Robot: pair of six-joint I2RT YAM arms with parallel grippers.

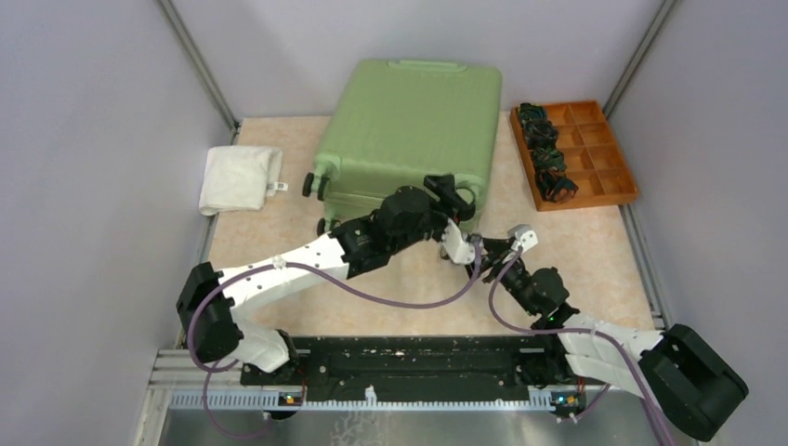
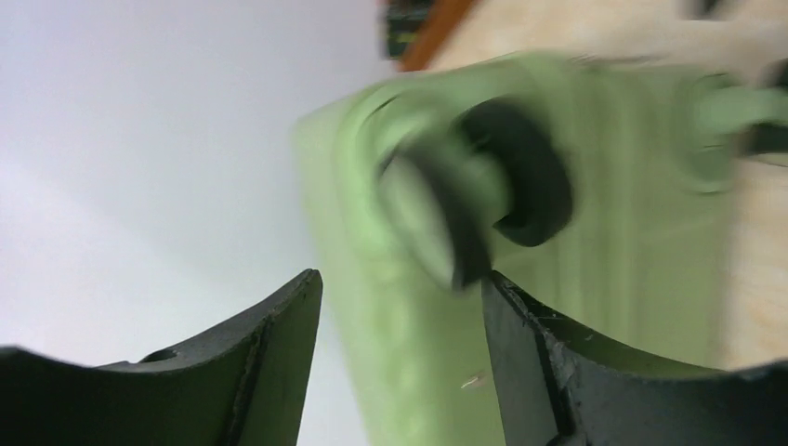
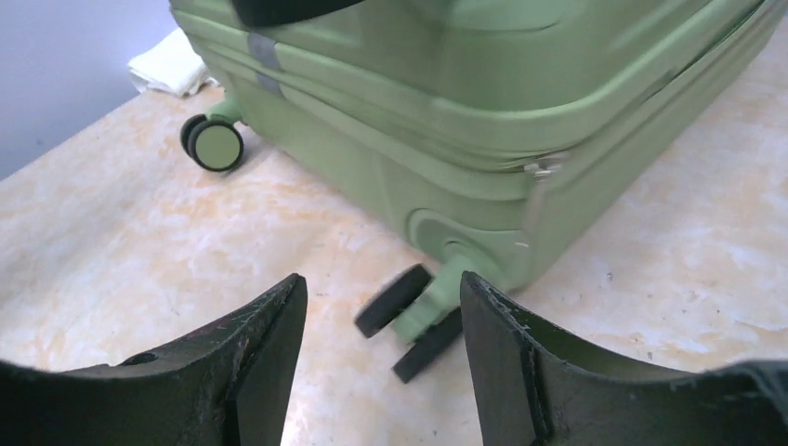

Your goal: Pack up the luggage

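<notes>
The green suitcase (image 1: 409, 121) lies at the back middle, wheels toward me. My left gripper is at its front right in the top view, a wheel (image 2: 530, 177) just beyond its parted fingers; the blur hides whether they touch it. My right gripper is open at low height below that corner, with a lower wheel (image 3: 432, 307) just ahead of its fingers. Another wheel (image 3: 214, 139) stands at the far end of the case.
A folded white towel (image 1: 237, 178) lies left of the suitcase. A wooden compartment tray (image 1: 595, 158) with several dark bundles sits at the right. Bare floor spreads in front of the case.
</notes>
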